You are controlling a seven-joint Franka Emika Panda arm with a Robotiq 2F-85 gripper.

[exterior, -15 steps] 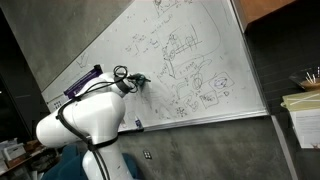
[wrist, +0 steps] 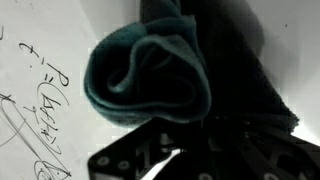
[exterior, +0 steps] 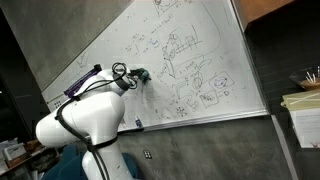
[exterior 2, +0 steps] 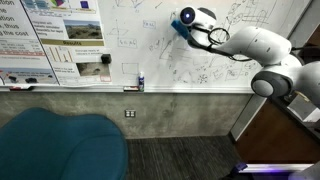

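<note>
A dark teal cloth (wrist: 150,80), folded and rolled, fills the middle of the wrist view. My gripper is shut on it; its fingertips are mostly hidden by the cloth and shadow. The whiteboard (exterior: 195,60) carries handwriting and sketches, and the cloth (exterior: 141,75) is up against its left part or very near it. From the other side, the cloth shows as a blue patch (exterior 2: 181,27) in front of the board, at the end of the white arm. Whether it presses on the surface cannot be told.
A small bottle (exterior 2: 141,80) stands on the board's ledge (exterior 2: 190,92). Posters (exterior 2: 75,40) hang left of the board. A teal chair (exterior 2: 65,145) stands below, and a box with papers (exterior: 303,115) is at the right.
The gripper and cloth have shifted very slightly at the board's left part. The cloth stays held throughout, and the rest of the scene looks the same.
</note>
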